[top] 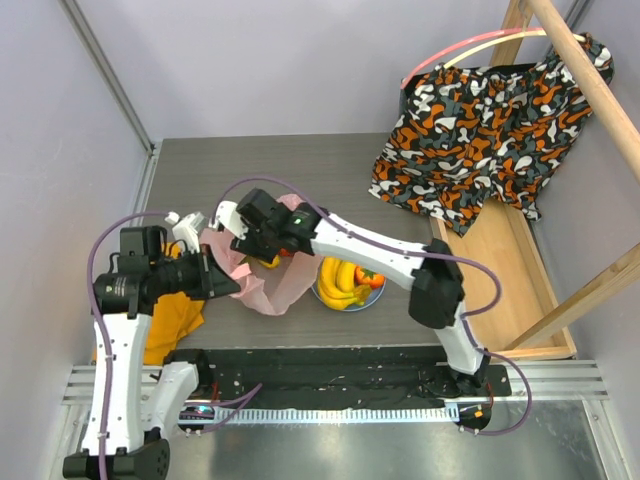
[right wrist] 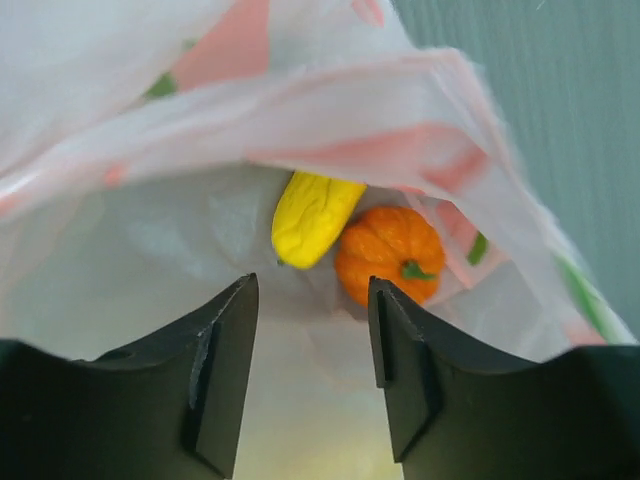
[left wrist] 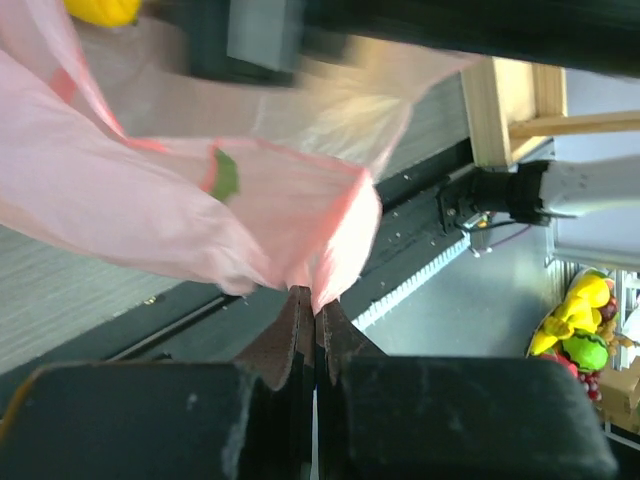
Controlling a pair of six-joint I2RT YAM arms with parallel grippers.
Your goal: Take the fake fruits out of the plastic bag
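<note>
A pink and white plastic bag [top: 272, 289] lies across the middle of the table, partly under my right arm. My left gripper is shut on the gathered edge of the bag [left wrist: 250, 215]. In the right wrist view, my right gripper has its fingers apart at the bag's mouth, with nothing between them. Deeper inside sit a yellow fruit [right wrist: 312, 218] and an orange pumpkin-like fruit [right wrist: 392, 252], side by side, beyond the fingertips. The bag's upper fold covers part of the yellow one.
A blue bowl [top: 352, 307] with bananas [top: 342, 283] and a red-orange fruit [top: 370, 277] stands right of the bag. An orange cloth [top: 172, 320] lies at left. A wooden frame [top: 505, 275] with patterned shorts [top: 480, 130] occupies the right. Behind the bag, the table is bare.
</note>
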